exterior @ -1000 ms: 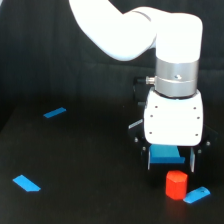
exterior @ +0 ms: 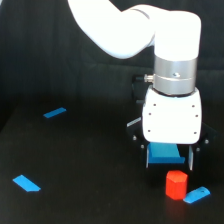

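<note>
My gripper [exterior: 168, 156] points down at the right side of the camera view. A blue block [exterior: 164, 152] shows directly beneath the white hand, between the two dark fingers, its upper part hidden by the hand. The fingers are wide apart, one on either side of the block; whether they press on it cannot be made out. Just in front of the block stands a red hexagonal block [exterior: 176, 184].
Close to the red block on its right lies a flat blue piece [exterior: 197, 195]. Two more thin blue pieces lie on the left, one nearer [exterior: 26, 183] and one farther back [exterior: 55, 112]. The dark table between them and the gripper is bare.
The hand has shifted very slightly left. The red block and the loose blue pieces lie where they were.
</note>
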